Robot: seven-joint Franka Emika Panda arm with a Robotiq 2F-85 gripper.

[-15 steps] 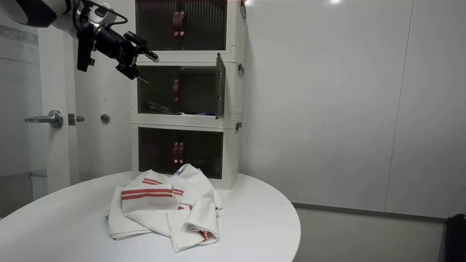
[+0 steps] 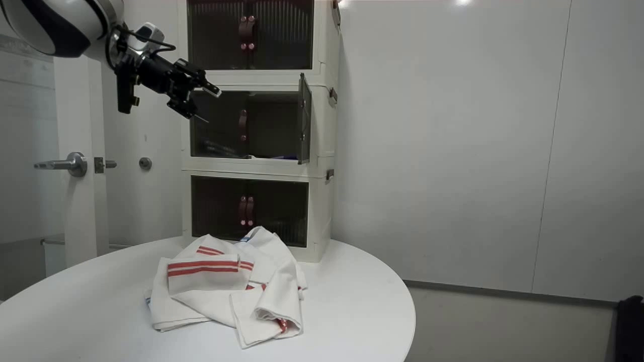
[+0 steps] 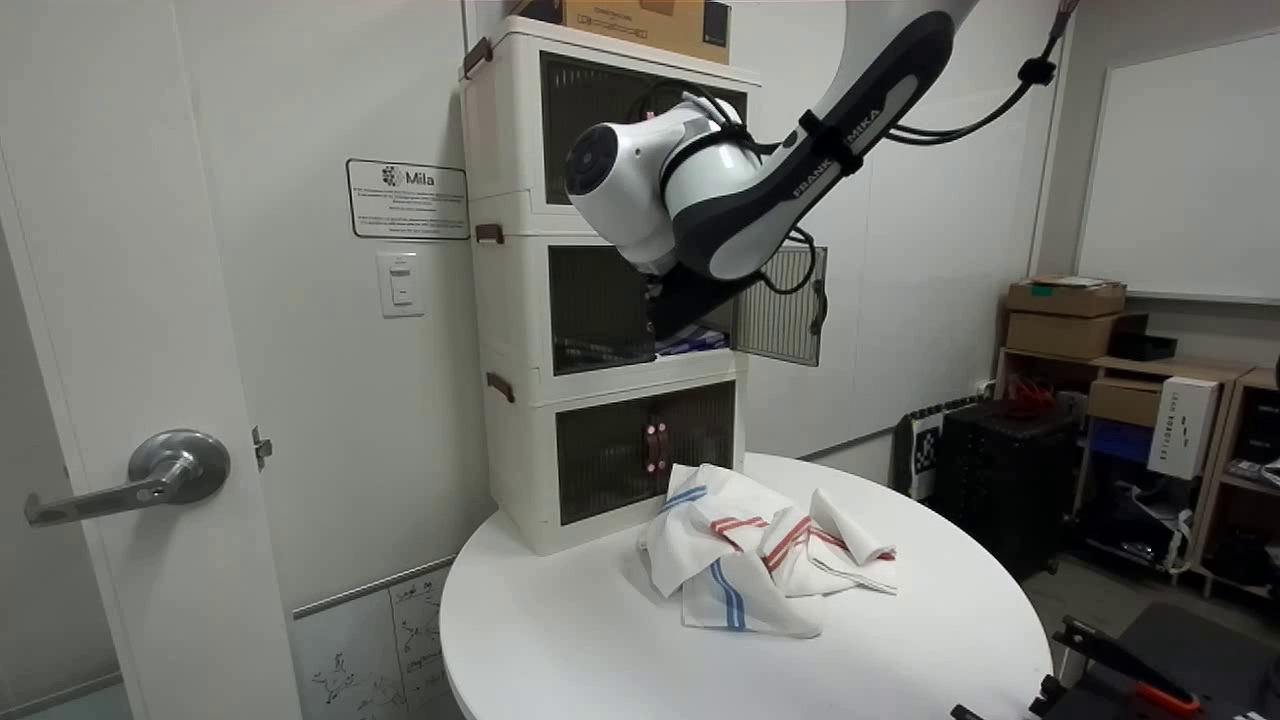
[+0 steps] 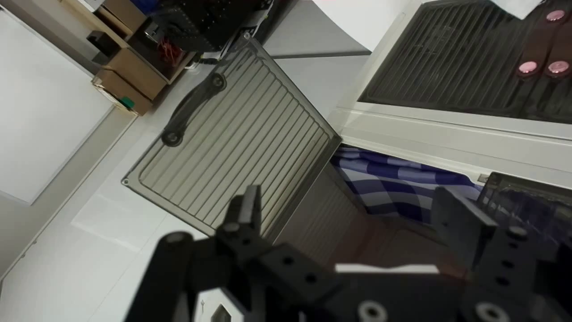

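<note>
My gripper (image 2: 213,106) is open and empty, held in the air before the middle compartment of the cabinet (image 2: 326,126). In the wrist view its two fingers (image 4: 249,206) stand wide apart across the compartment opening. The right-hand door (image 4: 230,139) of that compartment is swung outward; the left one (image 3: 600,306) is closed. Inside, on the compartment floor, lies a blue-and-white checked cloth (image 4: 397,180). White towels with red and blue stripes (image 2: 205,289) lie crumpled on the round table (image 2: 362,301), in front of the cabinet.
The bottom compartment's doors (image 2: 271,208) and the top ones (image 2: 280,33) are closed. A cardboard box (image 3: 648,26) sits on top of the cabinet. The room door with its handle (image 2: 76,164) is at the left. Bare table surrounds the towels.
In exterior view 1 the arm has come slightly lower and a little to the right, its gripper tilting a bit. The towels and cabinet doors have stayed put.
</note>
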